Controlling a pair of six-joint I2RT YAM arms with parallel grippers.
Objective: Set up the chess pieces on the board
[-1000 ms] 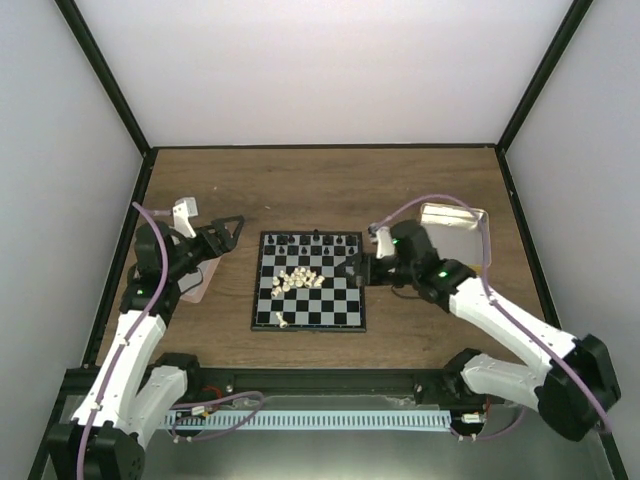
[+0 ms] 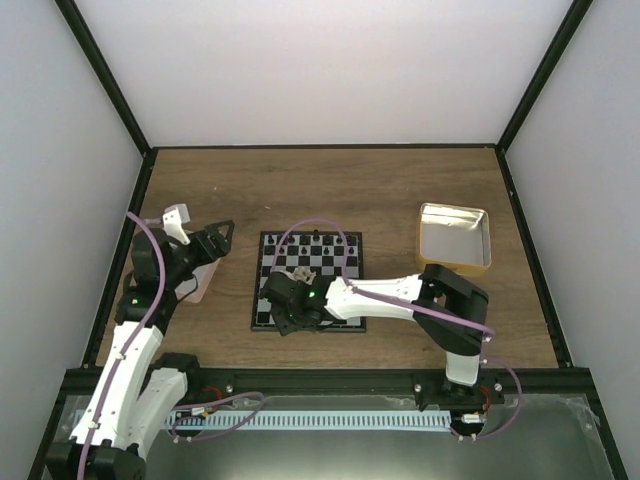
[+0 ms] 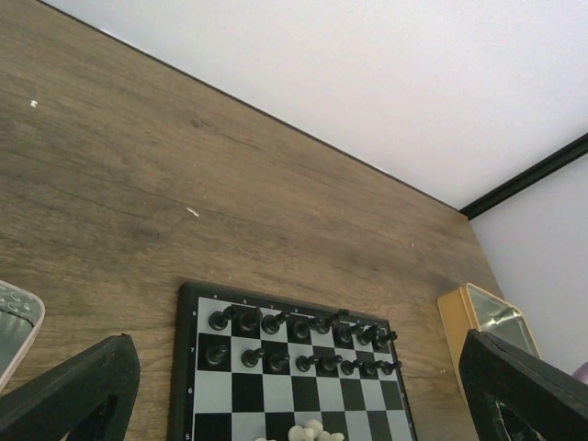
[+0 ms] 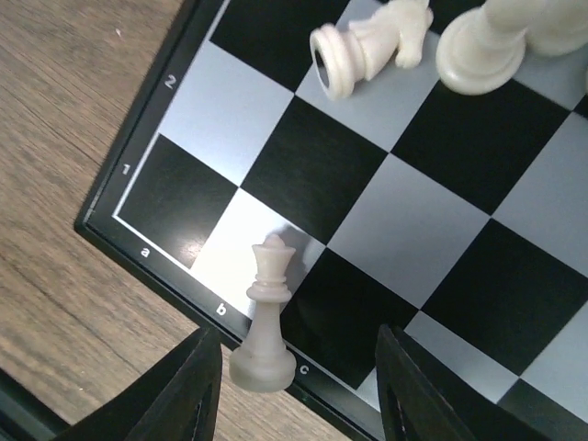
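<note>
The chessboard [image 2: 352,262] has black pieces standing in two rows at the back [image 3: 219,319]. In the right wrist view a white queen [image 4: 264,354] lies near squares b and c at the front edge, between the fingertips of my part-open right gripper, not gripped. A white knight [image 4: 365,50] lies on its side, other white pieces [image 4: 478,50] beside it. My left gripper [image 2: 215,238] is open, left of the board, nothing between its fingers.
A gold-rimmed box [image 2: 454,265] stands on the right of the table and a pink tray [image 3: 20,312] on the left. The wooden table [image 2: 300,180] is clear behind the board.
My right arm has swung left from beside the board to over its front left, turning downward over the lying piece. The left arm has shifted only slightly.
</note>
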